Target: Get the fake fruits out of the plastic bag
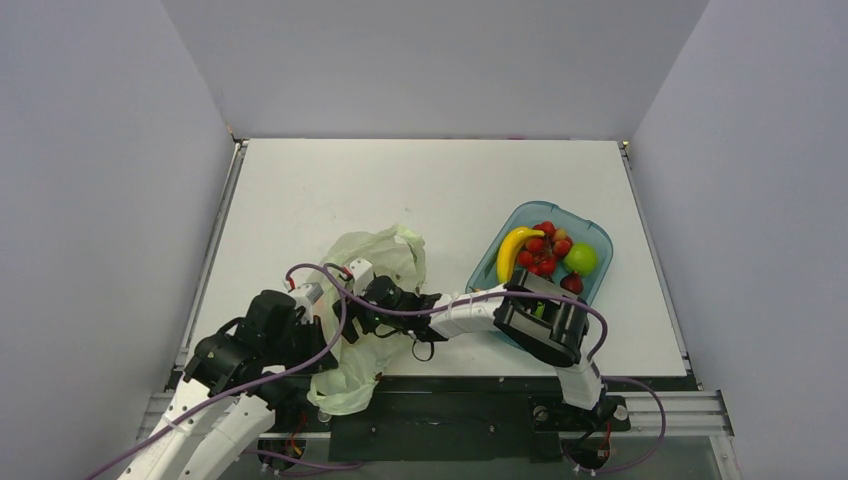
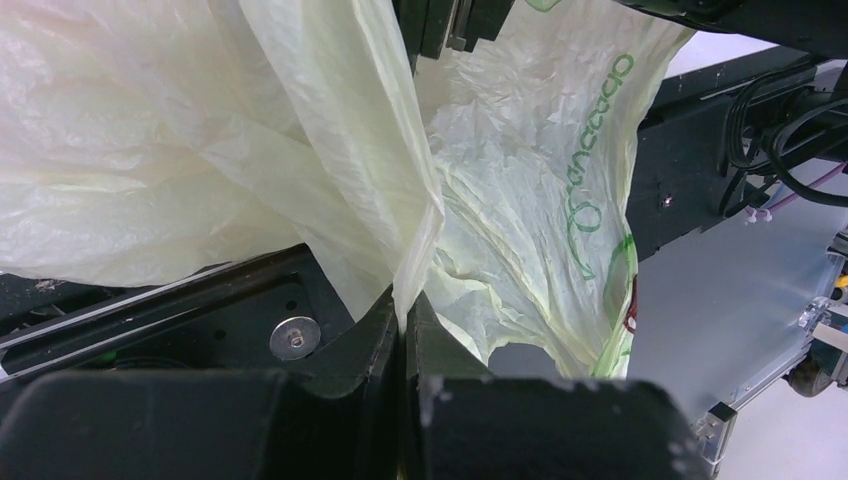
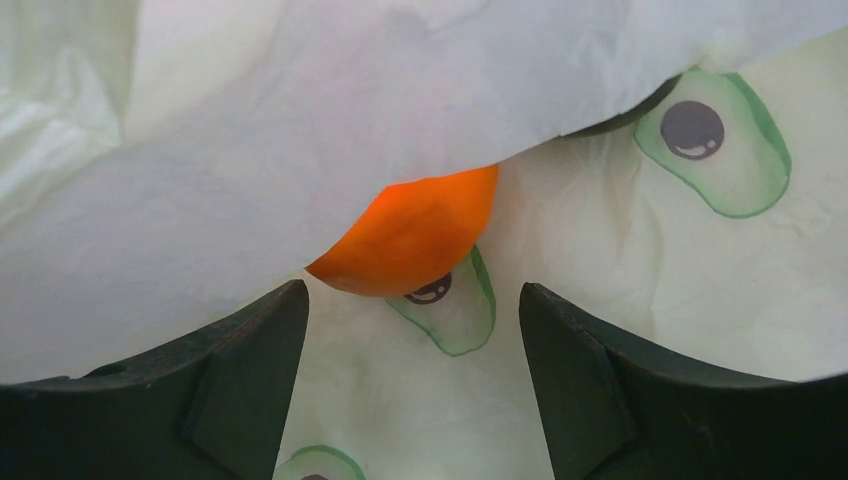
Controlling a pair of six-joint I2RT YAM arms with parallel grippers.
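A pale plastic bag (image 1: 355,385) lies crumpled at the left front of the white table, partly over its edge. My left gripper is shut on a gathered edge of the bag (image 2: 330,140). My right gripper is open inside the bag, its fingers just short of an orange fruit (image 3: 415,240) that is partly covered by a fold of plastic. The fruit lies just beyond the fingertips, on the printed plastic. In the top view the right fingers sit beside the left gripper.
A blue bin (image 1: 485,255) with a banana (image 1: 512,250), several red fruits and a green apple (image 1: 581,259) stands at the right, partly under my right arm. The back of the table (image 1: 420,175) is clear. Walls surround the table.
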